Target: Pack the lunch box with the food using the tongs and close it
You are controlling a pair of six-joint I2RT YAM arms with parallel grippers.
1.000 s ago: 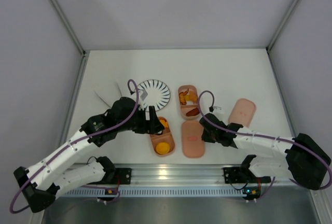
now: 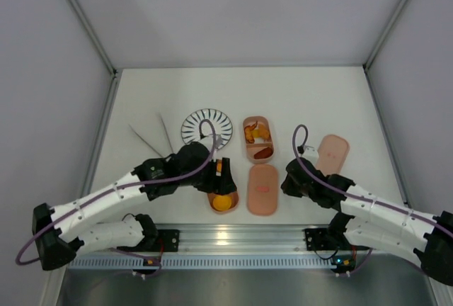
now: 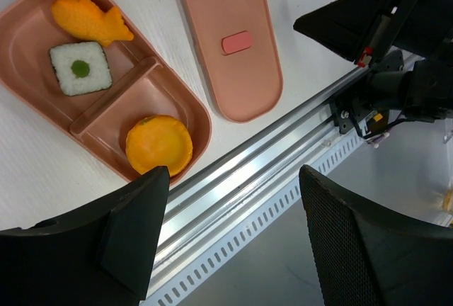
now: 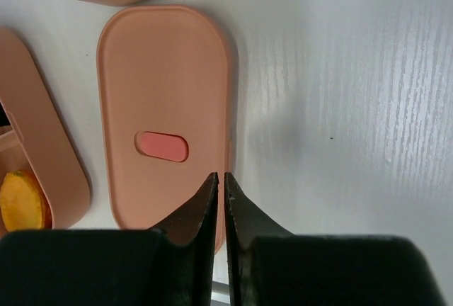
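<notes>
The lower pink lunch box (image 2: 231,200) holds a round orange item (image 3: 160,143), a white square with a green dot (image 3: 81,68) and an orange fish-shaped piece (image 3: 88,20). My left gripper hangs over this box, open and empty. To the box's right lies a pink lid (image 2: 262,190) with a small red oval (image 3: 236,42). Close by the lid's right edge, my right gripper has its fingertips almost together, a narrow gap between them and nothing held. A second lunch box (image 2: 258,156) with food stands behind the lid.
A striped plate (image 2: 206,126) sits at the back, left of the second box, with two thin sticks (image 2: 146,140) farther left. Another pink lid (image 2: 332,153) lies at the right, beyond the right gripper. The back of the table is otherwise clear.
My left gripper has moved a little toward the table's front and right, over the lower box. My right gripper has drawn away rightward from the lid. The lid sits slightly farther left.
</notes>
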